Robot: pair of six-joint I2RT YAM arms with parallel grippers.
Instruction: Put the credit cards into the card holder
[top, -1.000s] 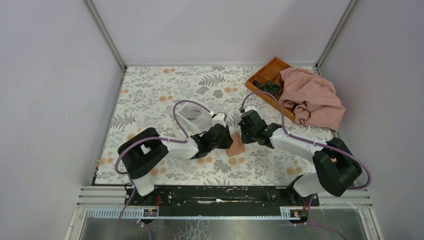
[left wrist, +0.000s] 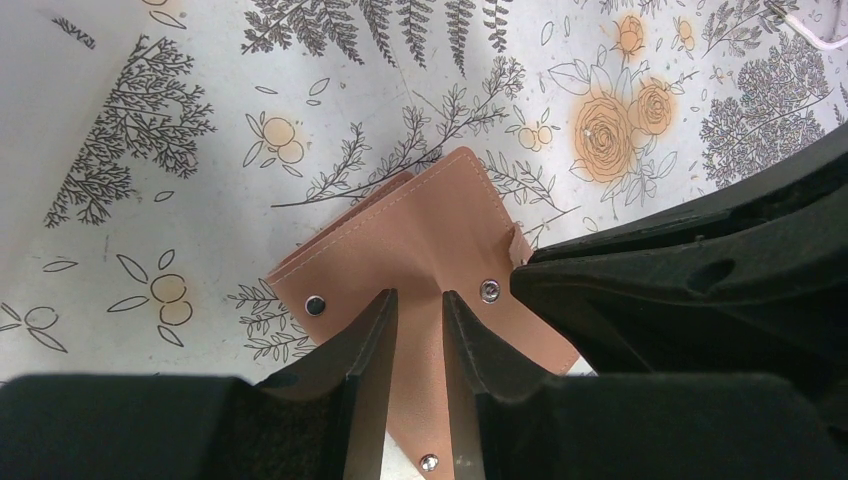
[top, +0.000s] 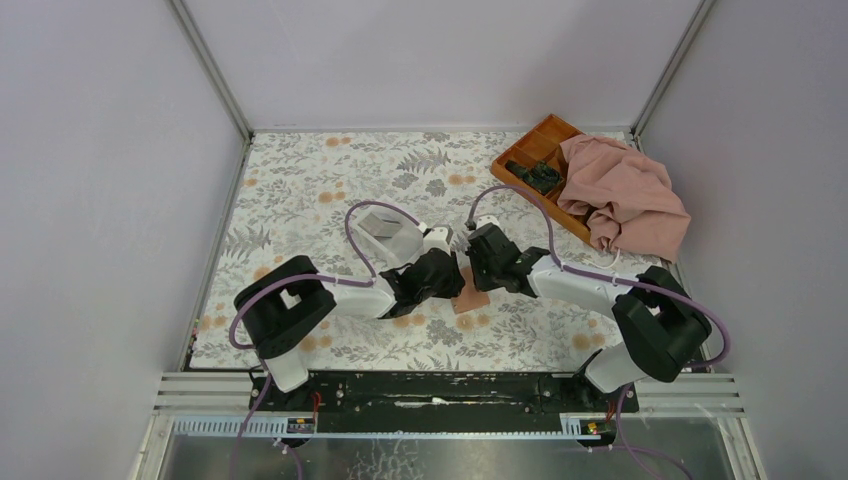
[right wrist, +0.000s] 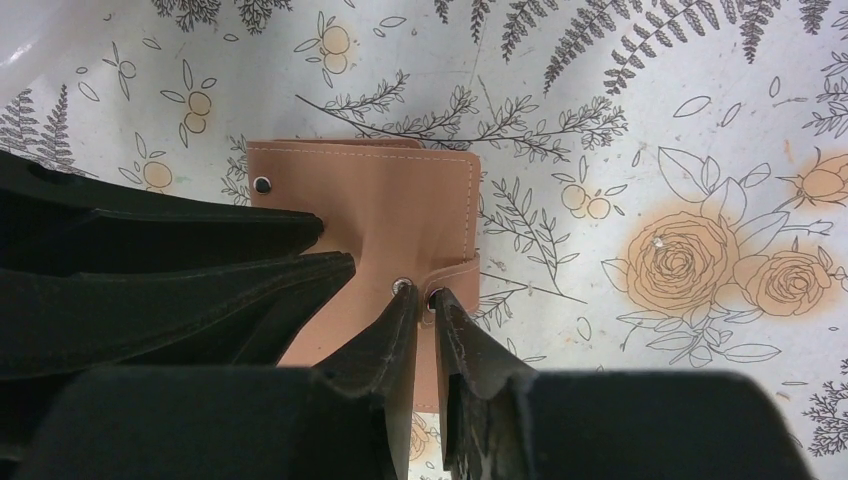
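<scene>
The tan leather card holder [top: 471, 301] lies on the patterned table between both arms, metal snaps showing on its face. In the left wrist view my left gripper is over the holder, a narrow gap between its fingers and only leather visible behind. My right gripper is at the holder's right edge, its fingertips slightly apart at the small snap strap [right wrist: 462, 280]. That strap stands partly raised, its end between or just behind those tips; a firm grip does not show. I can make out no credit cards for certain.
Behind my left arm stands a white bin [top: 407, 245] with a greyish flat item in it. A wooden tray [top: 547, 134] holding a dark green object is at the back right, partly covered by a pink cloth [top: 625, 190]. The table's back left is otherwise clear.
My right gripper has moved left and slightly down, closer to the left gripper and over the holder's right edge. The left arm and the holder look almost unmoved.
</scene>
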